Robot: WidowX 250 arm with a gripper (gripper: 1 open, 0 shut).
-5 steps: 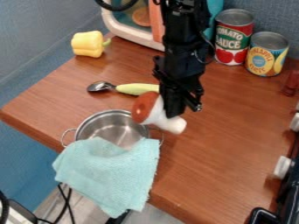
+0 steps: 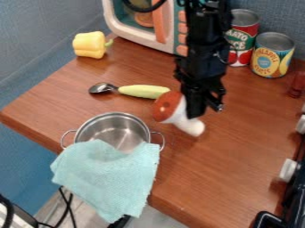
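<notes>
My black gripper (image 2: 201, 100) hangs over the middle of the wooden table (image 2: 220, 178), at the upper right end of a red-and-white object (image 2: 169, 109), like a toy mushroom, which is tilted. Whether the fingers are shut on it is hard to tell. A steel pot (image 2: 116, 129) stands at the table's front left, with a light blue cloth (image 2: 105, 178) draped over its front.
A spoon (image 2: 102, 88) with a pale green handle lies behind the pot. A yellow pepper (image 2: 91, 44), a toy microwave (image 2: 127, 16) and two cans (image 2: 273, 55) stand at the back. Black stove-like equipment (image 2: 280, 205) borders the right.
My gripper has moved slightly to the right, and the red-and-white object has shifted right with it, by a little.
</notes>
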